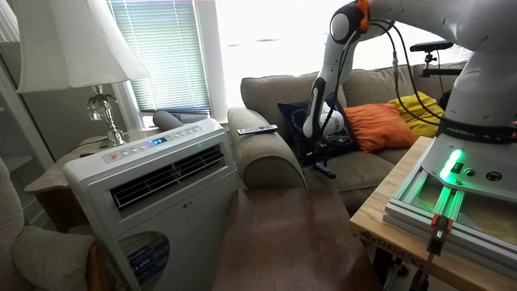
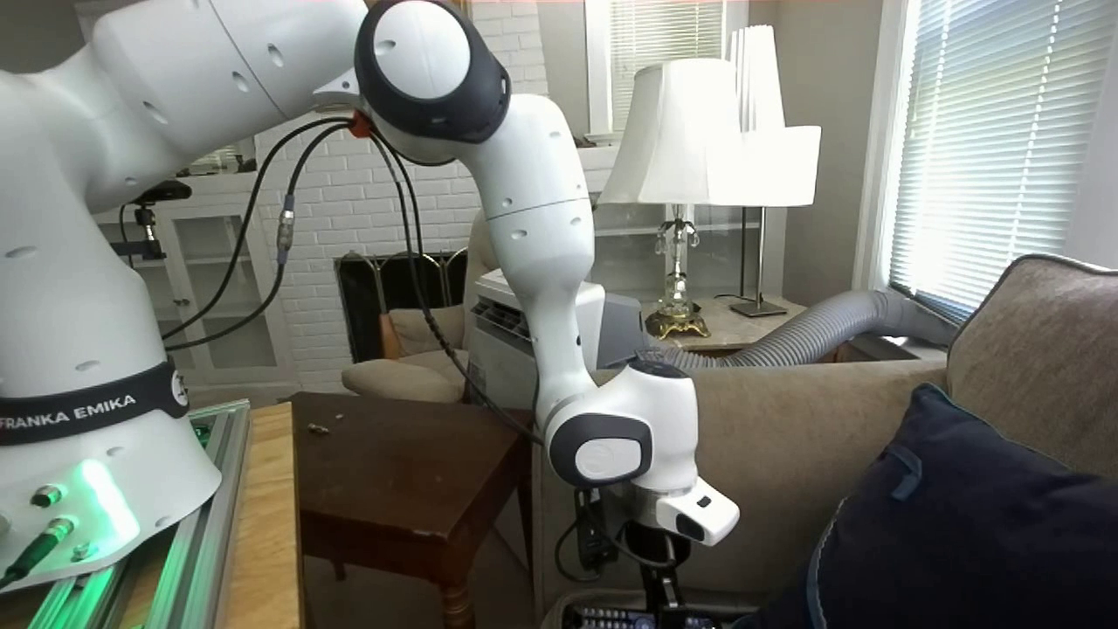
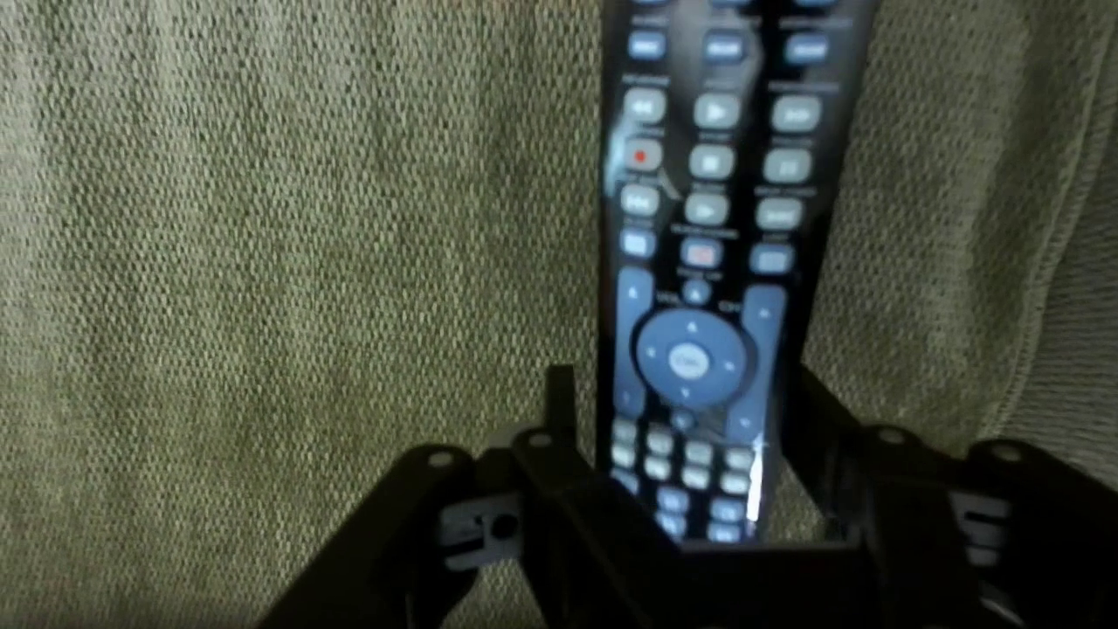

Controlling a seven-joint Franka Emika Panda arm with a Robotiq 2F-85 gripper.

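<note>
A long dark remote with grey and blue buttons lies between the fingers of my gripper in the wrist view, over tan sofa fabric. A narrow strip of fabric shows between the left finger and the remote's edge; the right finger is close against the other side. My fingers stand part open. In exterior view 1 the gripper is low over the sofa seat, with the remote under it. Only part of the remote shows at the bottom of exterior view 2. Whether it rests fully on the cushion is unclear.
Another remote lies on the sofa armrest. A dark blue pillow is behind the gripper, an orange pillow to its right. The brown table in front is mostly bare. A white air conditioner stands left.
</note>
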